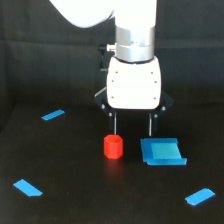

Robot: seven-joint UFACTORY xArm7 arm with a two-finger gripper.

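Observation:
A small red block [113,147] stands on the black table in the middle of the view. To its right lies a light blue square [164,153] with darker blue borders. The white arm's gripper [133,126] hangs just above and between the two, fingers pointing down and apart, with nothing visible between them.
Short blue tape strips lie on the table [80,195] at the back left [53,115], front left [27,188] and front right [199,197]. The front and left of the table are otherwise clear. A dark backdrop stands behind.

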